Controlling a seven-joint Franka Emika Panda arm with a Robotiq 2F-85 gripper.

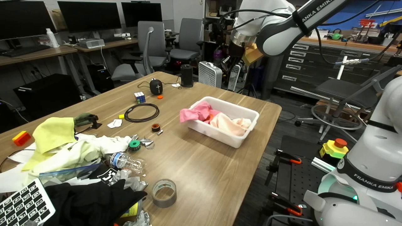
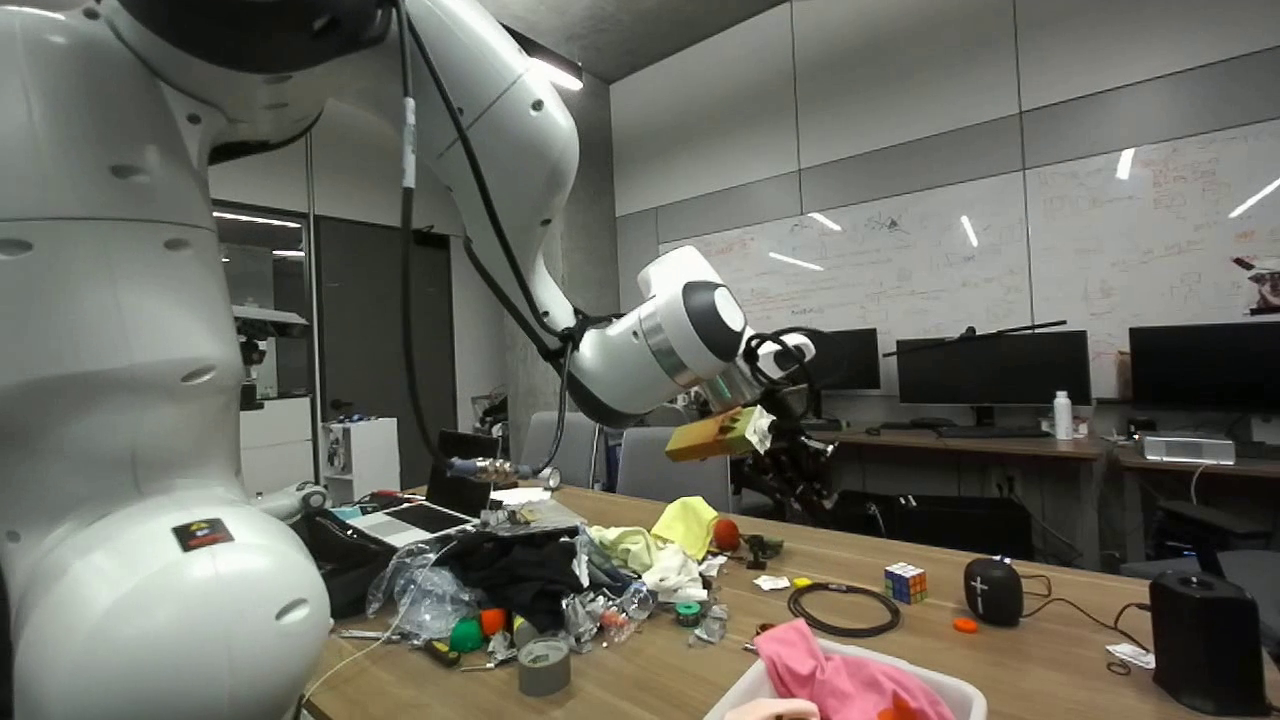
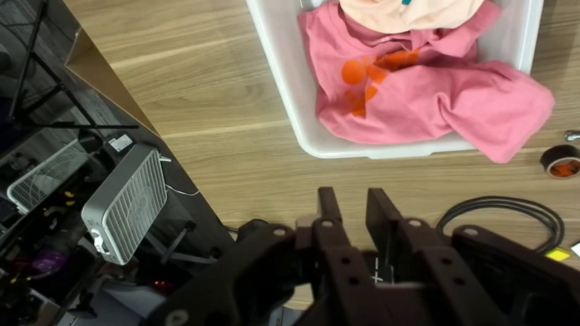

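Observation:
A white plastic bin [image 1: 216, 134] stands on the wooden table with cloth inside. A pink shirt [image 3: 402, 103] with orange print fills one end and hangs over the rim; a pale peach cloth [image 1: 228, 124] lies at the other end. My gripper is raised well above the table, past the bin's edge in the wrist view. Its two fingers stand a little apart, part open, with only bare table visible between the tips. In the second exterior view the gripper [image 2: 810, 486] hangs in the air, clear of the cloth.
Clothes, a bottle [image 1: 128, 162] and plastic wrap clutter the table's near left. Grey tape [image 1: 164, 192], a coiled black cable [image 1: 142, 113], a puzzle cube [image 1: 139, 97] and a round speaker [image 1: 156, 86] lie around the bin. Bare table surrounds the bin's front and right.

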